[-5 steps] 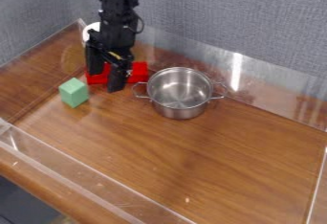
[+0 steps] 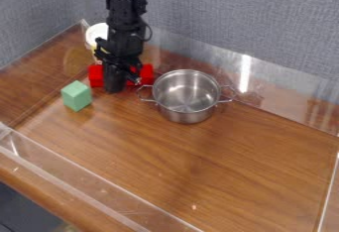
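Observation:
The black arm reaches down from the back, and its gripper (image 2: 117, 77) is low over a red object (image 2: 142, 74) on the wooden table, partly hiding it. The fingertips are dark and small against it, so what lies between them is hard to see. A pale green block (image 2: 75, 96) sits just left and in front of the gripper. A steel pot (image 2: 185, 97) with two handles stands to the right.
A white object (image 2: 95, 32) is at the back left, beside a yellowish round item (image 2: 75, 60). The front and right of the wooden table (image 2: 219, 167) are clear. Walls border the back.
Since a second ago the gripper has shifted slightly right and its lower part has drawn narrower over the red object. The pot and green block look unmoved.

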